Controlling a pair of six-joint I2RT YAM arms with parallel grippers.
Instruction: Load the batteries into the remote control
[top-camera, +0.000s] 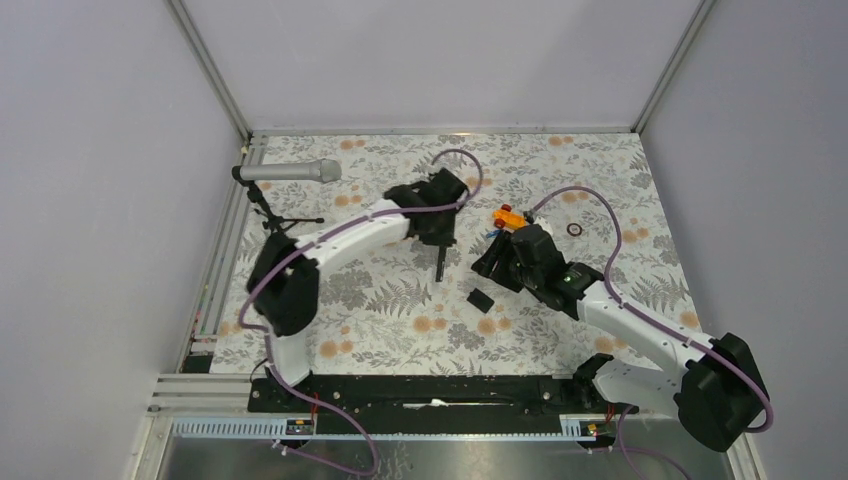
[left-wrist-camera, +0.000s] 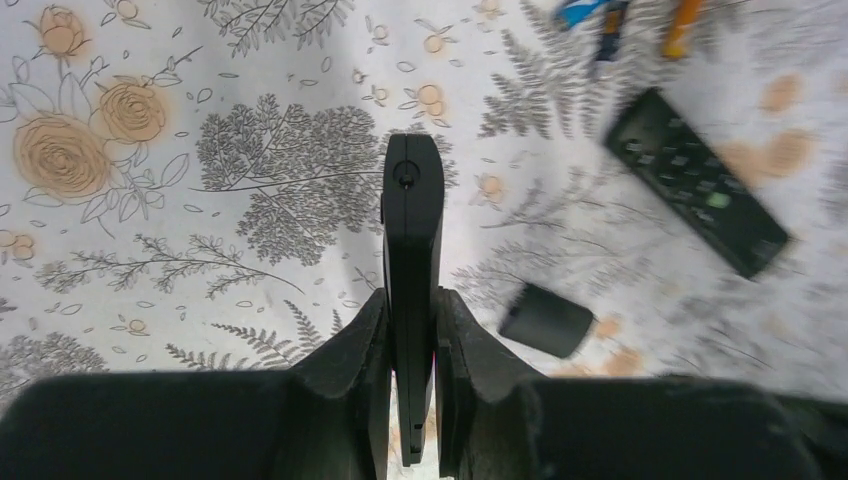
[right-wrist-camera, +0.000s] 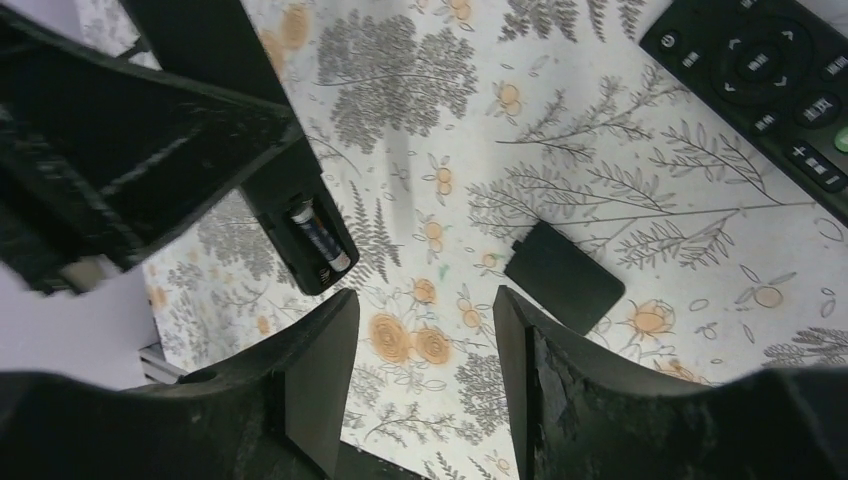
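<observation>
My left gripper is shut on a black remote (left-wrist-camera: 412, 210), seen edge-on in the left wrist view. In the right wrist view the held remote's battery compartment (right-wrist-camera: 294, 250) faces into view, with a silver battery (right-wrist-camera: 320, 234) in it. My right gripper stands part open right of and below that, with nothing visible between its fingers. The loose battery cover (right-wrist-camera: 564, 279) lies on the cloth. A second black remote (left-wrist-camera: 695, 180) lies flat at the right.
Orange tools (top-camera: 508, 217) and a blue item (left-wrist-camera: 578, 12) lie behind the second remote. A microphone on a stand (top-camera: 290, 171) stands at the back left. The cloth's front middle is mostly clear.
</observation>
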